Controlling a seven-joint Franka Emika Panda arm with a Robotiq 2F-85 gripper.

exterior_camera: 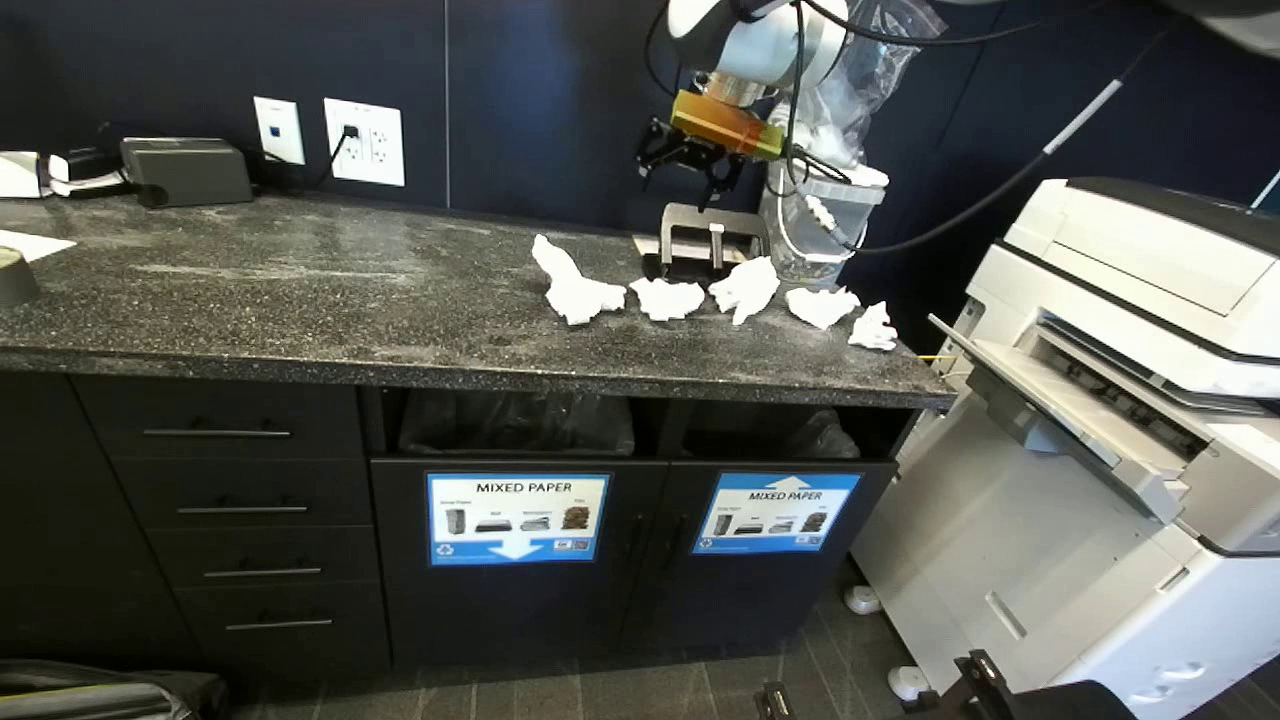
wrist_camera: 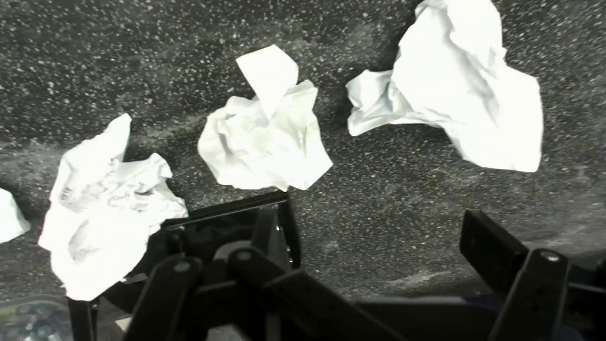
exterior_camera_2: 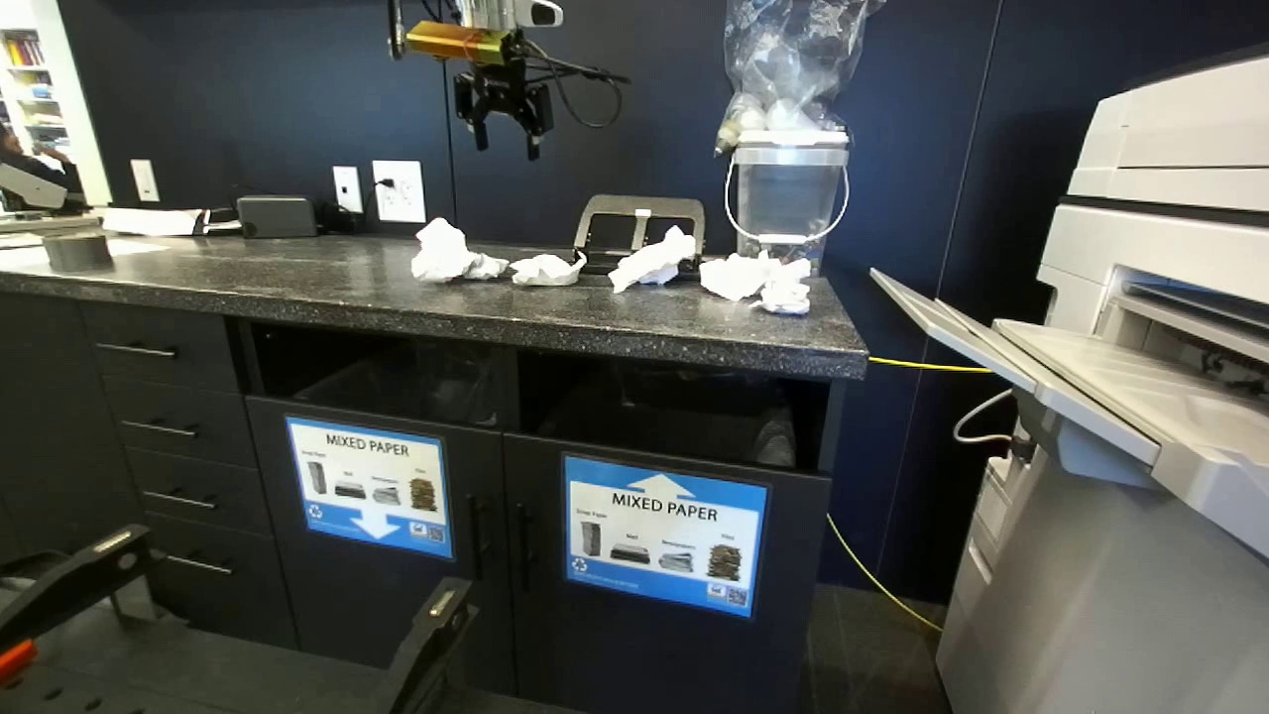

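Note:
Several crumpled white papers lie in a row along the counter. The large leftmost one (exterior_camera: pixel 578 288) appears at the upper right of the wrist view (wrist_camera: pixel 468 85). Beside it is a smaller paper (wrist_camera: pixel 267 136), central in the wrist view; a third paper (wrist_camera: pixel 108 210) lies to its left there, against the black-framed device. Another paper (exterior_camera: pixel 822 307) and a small one (exterior_camera: pixel 873 328) sit nearer the counter's right end. My gripper (exterior_camera_2: pixel 508 150) hangs well above the counter, open and empty, its fingers (wrist_camera: pixel 491 247) spread wide.
A black-framed device (exterior_camera: pixel 716 222) and a clear bucket (exterior_camera: pixel 828 222) with a plastic bag above it stand behind the papers. Below the countertop (exterior_camera: pixel 360 282) are two bin openings marked mixed paper. A printer (exterior_camera: pixel 1116 396) stands to the right. The counter's left-middle is clear.

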